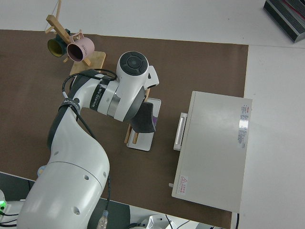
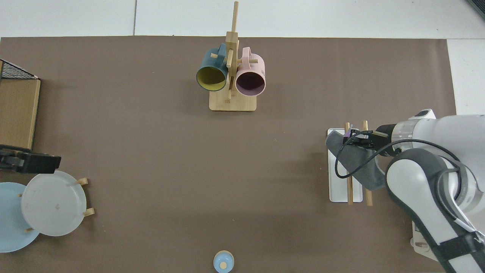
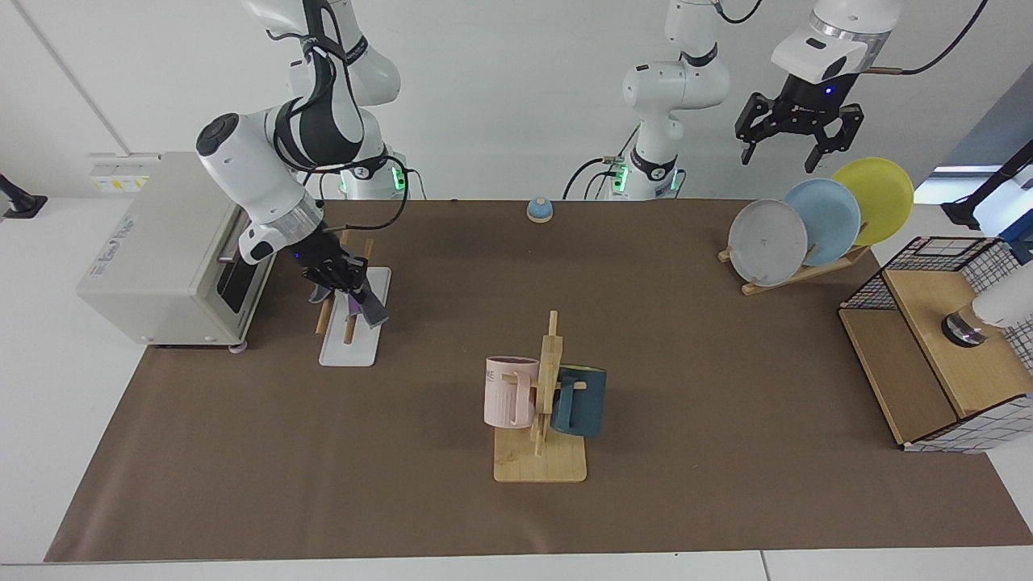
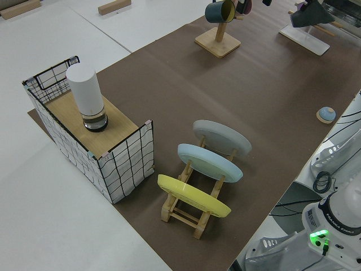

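Observation:
One arm reaches over a white board with wooden dowels [image 3: 353,355] beside the white appliance [image 1: 209,152]; its gripper [image 3: 340,290] carries or touches a grey sheet-like piece [image 2: 366,168], with a purple object partly visible, and its fingers are mostly hidden. The other arm's black gripper [image 3: 779,140] hangs at the back beyond the plates, its fingers apart. A wooden mug tree [image 2: 232,104] holds a blue mug [image 2: 211,68] and a pink mug [image 2: 250,68].
A plate rack holds white [image 2: 52,204], light-blue and yellow [image 4: 192,195] plates. A wire-and-wood shelf [image 4: 115,130] bears a white cylinder [image 4: 84,90]. A small blue round object [image 2: 223,261] lies near the edge. The table's middle is clear.

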